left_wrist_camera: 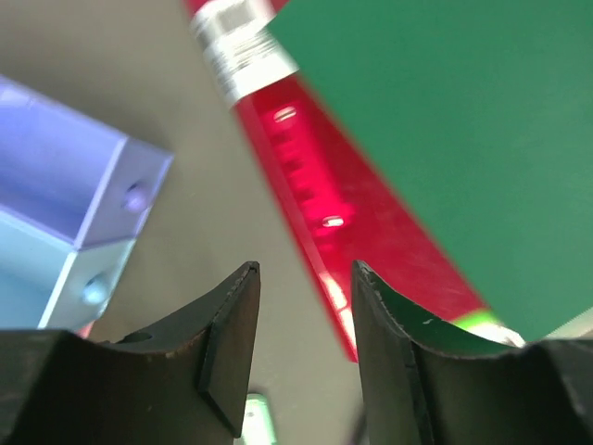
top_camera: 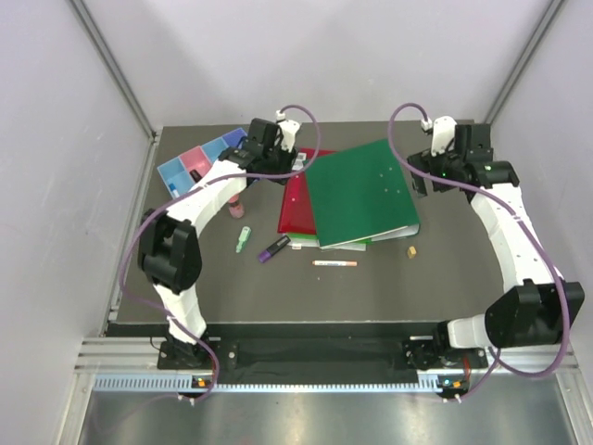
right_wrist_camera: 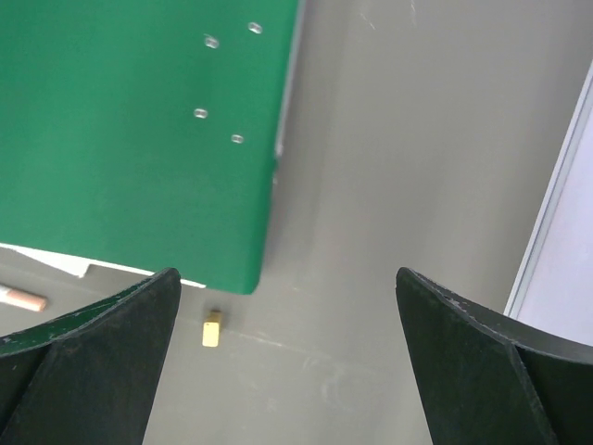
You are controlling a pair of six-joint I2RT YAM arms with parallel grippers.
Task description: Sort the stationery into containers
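Note:
My left gripper is open and empty, above the left edge of the red folder (left_wrist_camera: 324,176). A green folder (top_camera: 361,195) overlaps the red one. Over the green folder's right edge and the bare table, my right gripper stands open, nothing between its fingers. The compartment box (top_camera: 174,174) is at the back left, partly covered by the left arm. In front lie a green highlighter (top_camera: 243,239), a purple-capped marker (top_camera: 274,248), an orange-and-white marker (top_camera: 335,263) and a small yellow piece (top_camera: 412,252). The pink bottle (top_camera: 236,209) stands beside the box, partly hidden.
Walls (top_camera: 56,167) close in the table on the left, right and back. The table's front strip and right side (top_camera: 454,269) are clear. Purple cables (top_camera: 139,236) loop along both arms.

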